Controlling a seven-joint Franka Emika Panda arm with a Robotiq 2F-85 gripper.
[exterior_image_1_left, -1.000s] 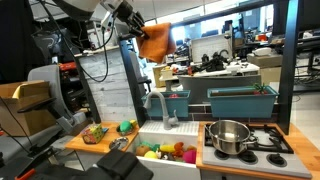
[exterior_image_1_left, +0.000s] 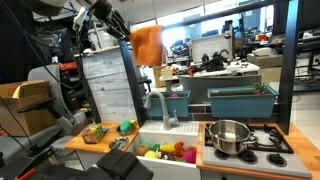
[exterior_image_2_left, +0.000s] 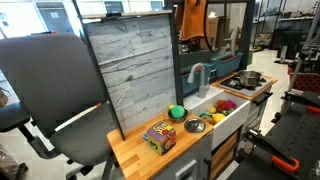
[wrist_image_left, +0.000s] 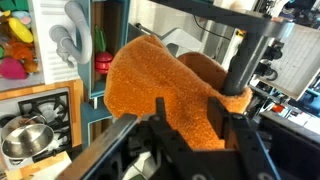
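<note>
An orange cloth (exterior_image_1_left: 147, 46) hangs from the dark overhead bar, high above the counter. The same cloth (exterior_image_2_left: 194, 22) shows at the top of exterior view 2. In the wrist view the cloth (wrist_image_left: 155, 75) fills the middle, just beyond my gripper. The dark fingers stand apart, with cloth visible behind the gap. From exterior view 1, my gripper (exterior_image_1_left: 122, 28) is up at the left of the cloth; whether a fingertip still touches it cannot be told.
A steel pot (exterior_image_1_left: 230, 136) rests on the stove at right. Several colourful toys lie in the sink (exterior_image_1_left: 160, 140) below a faucet (exterior_image_1_left: 161, 104). A patterned box (exterior_image_2_left: 159, 137) and green bowl (exterior_image_2_left: 177, 112) stand on the wooden counter. The dark post (exterior_image_1_left: 128, 75) rises beside the cloth.
My arm has drawn back to the left. The cloth has shifted a little left and down and now hangs straighter.
</note>
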